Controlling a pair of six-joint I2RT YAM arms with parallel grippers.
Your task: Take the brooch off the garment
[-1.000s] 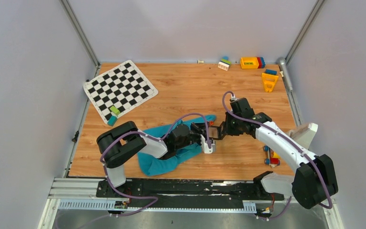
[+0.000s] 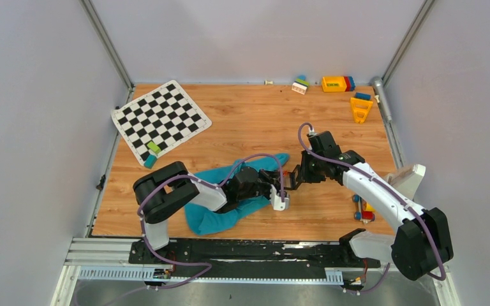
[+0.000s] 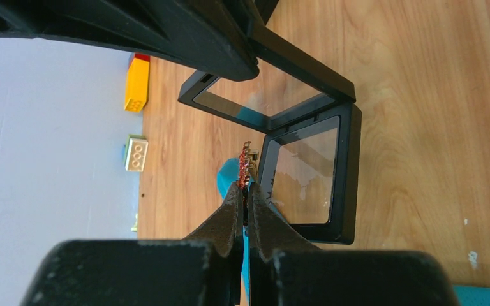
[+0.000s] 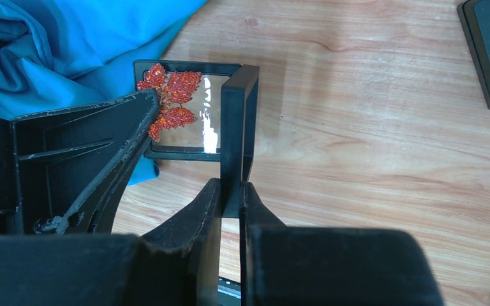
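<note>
A red-orange jewelled brooch (image 4: pixel 178 87), leaf-shaped, is pinched at its edge by my left gripper, which is shut on it. In the left wrist view the brooch (image 3: pixel 245 164) appears edge-on, its gold pin side turned toward the case. My right gripper is shut on one half of a hinged black case (image 4: pixel 247 121) with clear film windows, standing open. The case's other half (image 4: pixel 213 115) lies under the brooch in the right wrist view. The blue garment (image 2: pixel 212 220) lies crumpled on the table below the left arm, apart from the brooch.
Another black-framed case (image 4: pixel 488 76) lies at the upper right of the right wrist view. A checkered board (image 2: pixel 161 118) and yellow bricks (image 2: pixel 334 84) are toward the back. The table's centre back is clear. Both arms are close together.
My left gripper has carried the brooch rightward, from beside the case to over its window half. The right gripper keeps the case, with little movement.
</note>
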